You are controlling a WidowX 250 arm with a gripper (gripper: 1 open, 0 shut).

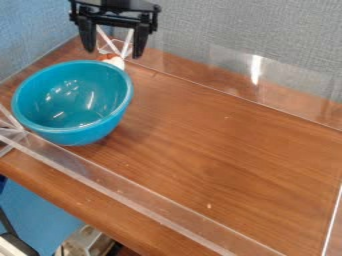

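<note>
A teal bowl (74,105) sits upright on the wooden table (221,160) at the left of the camera view. My black gripper (115,50) hangs open near the top, above and behind the bowl's back edge, its two fingers spread apart. Just behind the bowl, below the gripper, is a small white and orange object (114,63), partly hidden and too small to make out.
Clear low walls (287,100) edge the table at the back, front and right, with white straps at the left corners. The middle and right of the table are bare, apart from a tiny pale speck.
</note>
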